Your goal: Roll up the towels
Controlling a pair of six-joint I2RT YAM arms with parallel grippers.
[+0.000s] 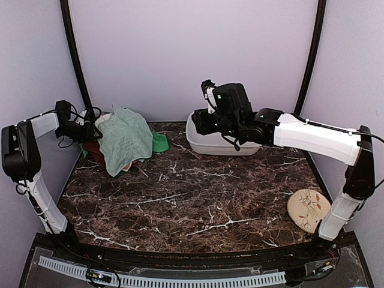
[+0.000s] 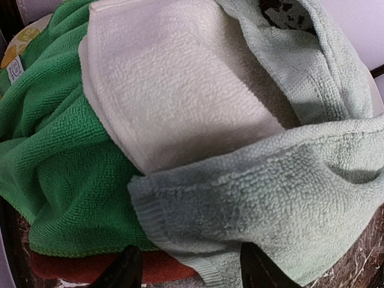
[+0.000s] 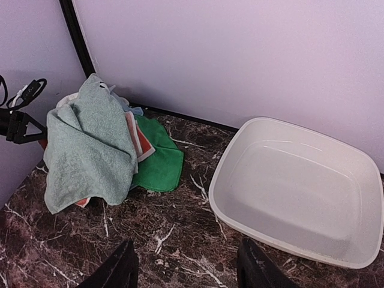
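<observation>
A heap of towels lies at the back left: a pale grey-green towel (image 1: 125, 138) on top, with white (image 2: 168, 78), green (image 2: 72, 180) and dark red (image 2: 108, 270) ones beneath or beside it. My left gripper is at the heap's left side, its open fingers just over the pale towel's corner and the red and green towels. My right gripper hangs above the bare table, in front of the white bin and to its left, its fingers apart with nothing visible between them.
The white plastic bin (image 3: 294, 198) stands at the back centre-right. A round embroidered disc (image 1: 308, 210) lies at the front right. The middle and front left of the dark marble table (image 1: 186, 198) are clear.
</observation>
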